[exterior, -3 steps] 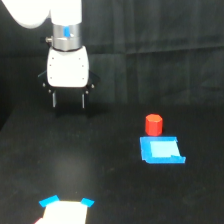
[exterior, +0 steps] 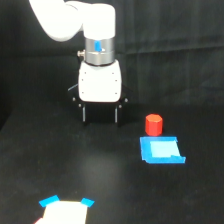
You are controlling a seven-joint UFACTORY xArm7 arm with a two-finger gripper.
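Observation:
My gripper [exterior: 100, 115] hangs above the dark table at the upper middle of the camera view. Its two thin fingers point down and stand well apart, with nothing between them. To the right of the gripper, a red block [exterior: 153, 125] with a rounded or many-sided outline stands on the table. Just in front of it lies a white patch [exterior: 163, 149] edged with blue tape [exterior: 148, 157]. Clear space separates the gripper from the red block.
At the bottom left a second white patch [exterior: 65, 212] with blue tape corners [exterior: 88, 202] is cut off by the frame. The middle of the black table [exterior: 95, 165] is bare. A dark curtain [exterior: 170, 60] closes off the back.
The arm has moved to the right in the view and its gripper appears a little lower, nearer the red block. The fingers stay apart. The block and both white patches have not moved.

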